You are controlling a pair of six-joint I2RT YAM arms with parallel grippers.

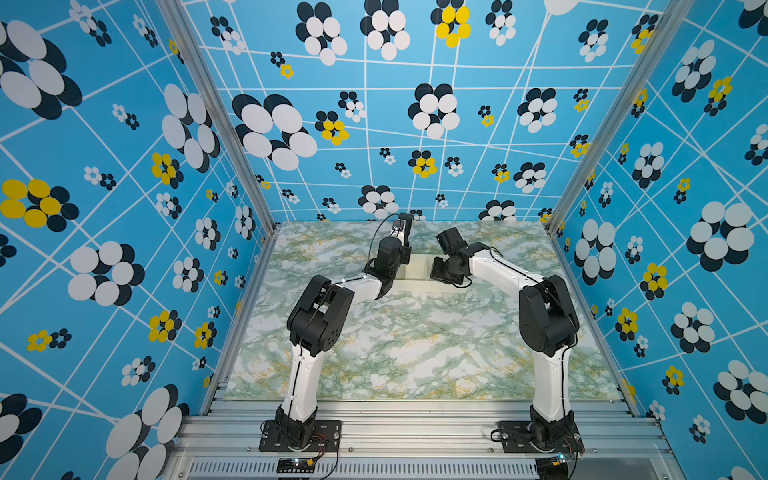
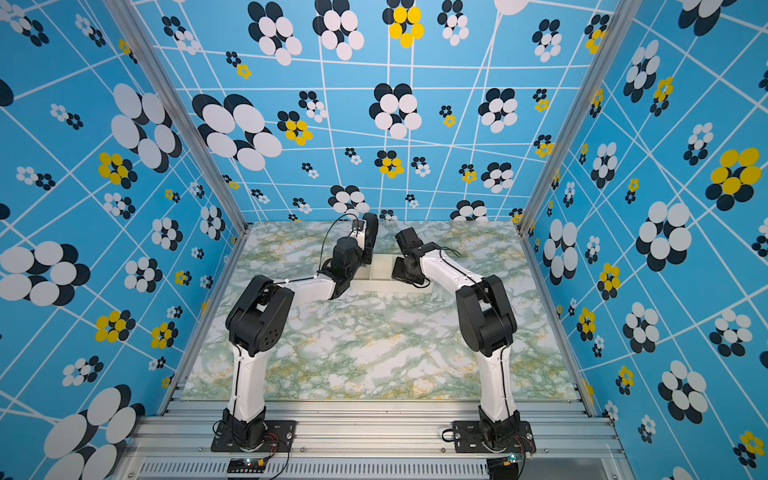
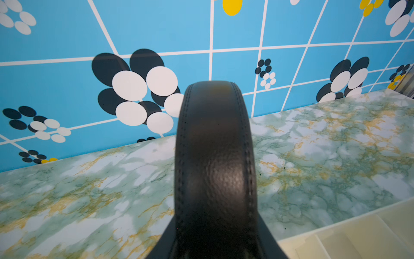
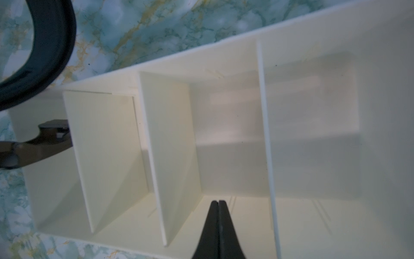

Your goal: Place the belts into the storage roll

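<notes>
A rolled black belt [image 3: 215,159] with stitched edges stands upright in the middle of the left wrist view. My left gripper is shut on it, and the roll covers most of its fingers. In the right wrist view, the curved edge of the black roll [image 4: 54,51] hangs at the upper left, by the end of a cream storage box [image 4: 254,36] with upright dividers. Above the box's interior, my right gripper is shut with nothing between its fingertips. The compartments in clear view there are empty.
A dark jointed piece [image 4: 38,146] reaches over the leftmost compartment; whether it is a buckle or part of a gripper is unclear. Bare marbled table [image 1: 400,344] lies in front of the box and on both sides. The patterned wall [image 1: 432,184] rises close behind.
</notes>
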